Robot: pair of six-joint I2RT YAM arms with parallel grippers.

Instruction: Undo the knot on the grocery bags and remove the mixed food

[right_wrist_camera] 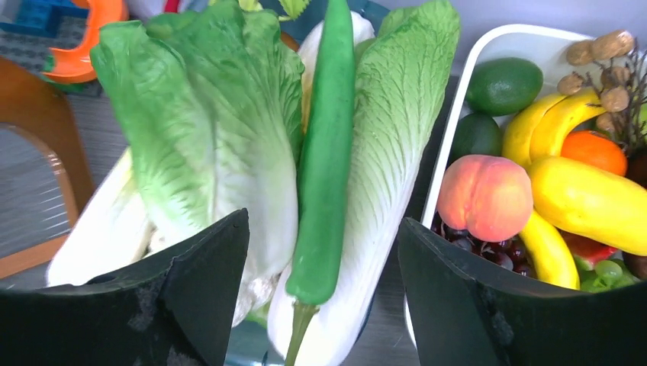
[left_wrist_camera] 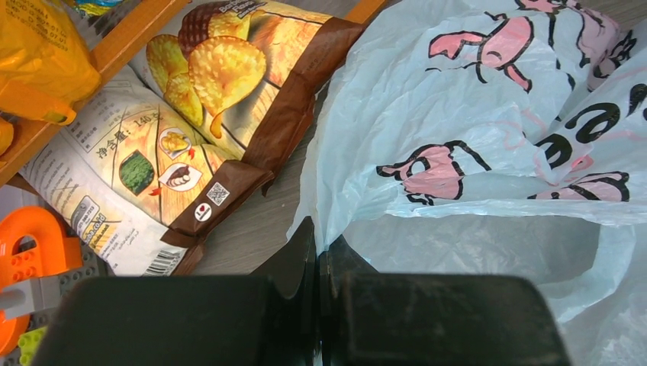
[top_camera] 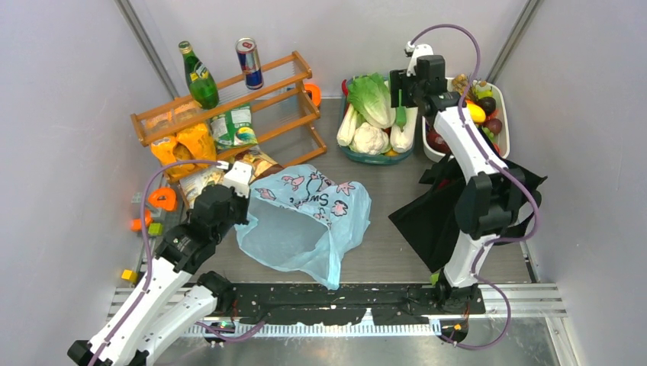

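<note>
The light blue grocery bag [top_camera: 347, 221] lies mouth-open at mid-table, its opening facing the front, and it looks empty inside. My left gripper is shut on the bag's left edge. A long green pepper [right_wrist_camera: 324, 168] rests on the vegetables in the teal basket [top_camera: 374, 158], between the lettuce [right_wrist_camera: 206, 145] and a napa cabbage [right_wrist_camera: 389, 145]. Above it my right gripper stands open, its fingers [right_wrist_camera: 221, 259] apart on either side and clear of the pepper.
A white fruit bin [top_camera: 505, 145] stands right of the basket. A black cloth bag [top_camera: 420, 229] lies on the right. The wooden rack [top_camera: 301, 69] holds snacks, a bottle [top_camera: 198, 75] and a can [top_camera: 249, 61]. Bare table lies between the blue bag and black bag.
</note>
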